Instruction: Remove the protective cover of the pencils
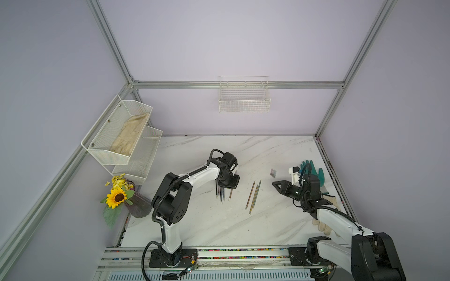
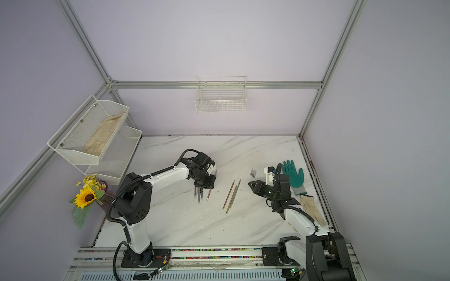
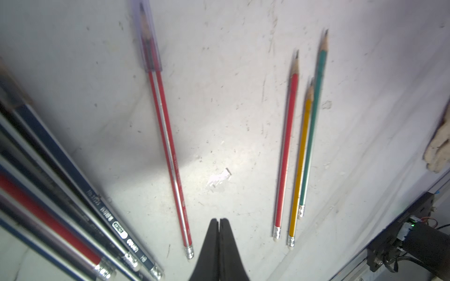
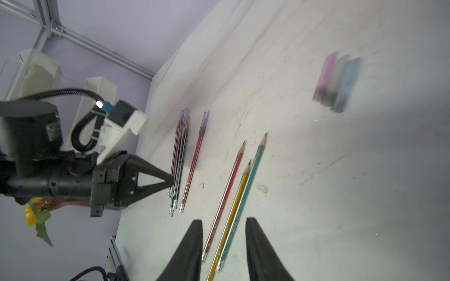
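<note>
Apart from the rest lies a red pencil (image 3: 171,154), a clear purplish cover (image 3: 150,49) over its point. To its left several capped pencils (image 3: 79,182) lie bunched together. My left gripper is shut above the table, nothing between its fingers. Three pencils with bare points lie in the middle: a red one (image 4: 228,192), a yellow one (image 4: 236,206) and a green one (image 4: 248,187). Three removed covers (image 4: 336,82), pink, grey and blue, rest side by side farther back. My right gripper stands open and empty over the table, right of the bare pencils.
At the table's right edge lie a green glove (image 2: 293,174) and a beige glove (image 2: 311,210). A vase with sunflowers (image 1: 138,205) and wire baskets (image 1: 121,133) are on the left. Clear tabletop surrounds the loose covers.
</note>
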